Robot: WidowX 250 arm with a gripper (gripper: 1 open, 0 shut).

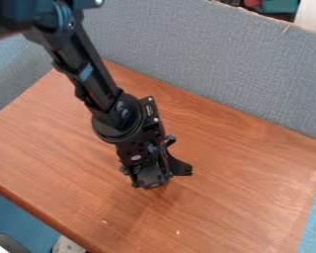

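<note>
My black gripper [162, 174] hangs low over the middle of the wooden table [240, 188], pointing downward at the end of the arm that reaches in from the upper left. Its fingertips are dark against the wood and partly overlap the gripper body, and I see nothing clearly held between them. It looks shut.
A grey padded wall [213, 59] runs along the table's back. A light blue strip [312, 222] lies at the right edge. The tabletop around the gripper is clear. Some items stand beyond the wall at the top right and off the table at the lower left.
</note>
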